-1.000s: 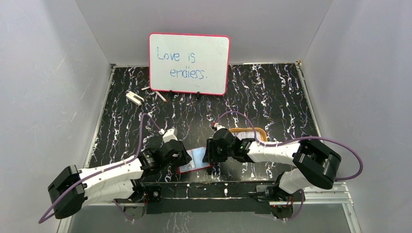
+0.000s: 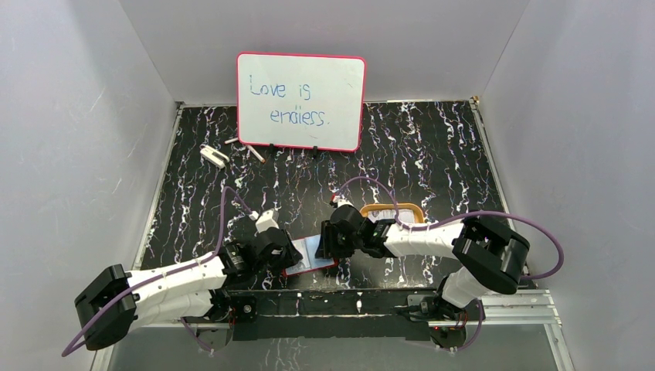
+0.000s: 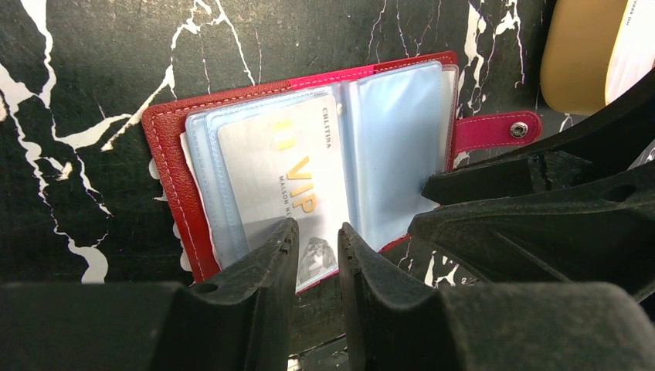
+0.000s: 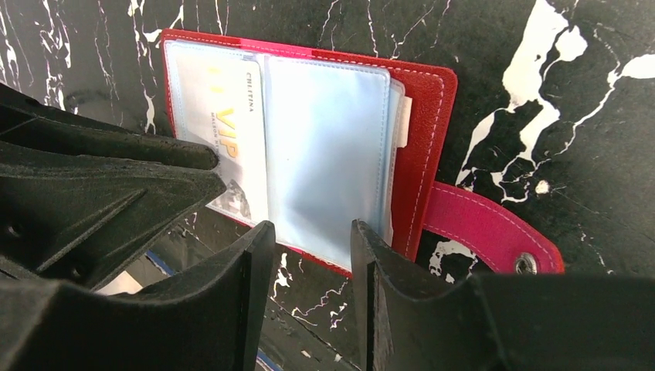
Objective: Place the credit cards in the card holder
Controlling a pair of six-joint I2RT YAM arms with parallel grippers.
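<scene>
An open red card holder (image 3: 174, 193) with clear sleeves lies flat at the table's front middle. A cream VIP card (image 3: 274, 170) shows in its left sleeve; the right sleeve (image 4: 324, 147) shows plain pale blue. My left gripper is low over the left sleeve, fingertips nearly together at the card's lower part; whether they pinch anything is hard to see. My right gripper is open over the lower part of the right sleeve, a finger either side. A strap with a snap (image 3: 494, 133) sticks out to the right.
A yellow tray of cards (image 2: 417, 212) sits behind the right arm. A whiteboard (image 2: 300, 100) stands at the back, with small white items (image 2: 214, 157) to its left. The back right of the table is clear.
My right arm has shifted slightly left over the card holder since a second ago. My left arm has barely moved.
</scene>
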